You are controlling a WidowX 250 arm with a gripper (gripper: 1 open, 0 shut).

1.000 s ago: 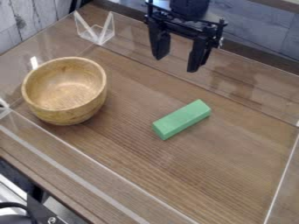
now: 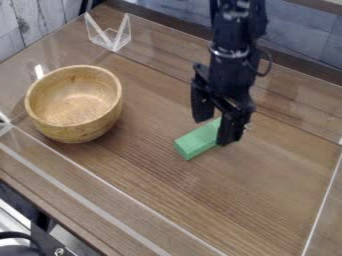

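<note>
My black gripper (image 2: 217,116) hangs over the middle of the table, its open fingers pointing down around the green rectangular block (image 2: 195,144). The block lies diagonally on the wooden surface, its far end partly hidden by the gripper. Whether the fingers touch it I cannot tell.
A round wooden bowl (image 2: 72,132) stands at the left. A clear plastic V-shaped stand (image 2: 110,32) is at the back left. The wooden table (image 2: 267,190) is clear at the front and right, with a grey edge along the back.
My gripper has come down and toward the front from the back of the table to the green block, which looks unmoved.
</note>
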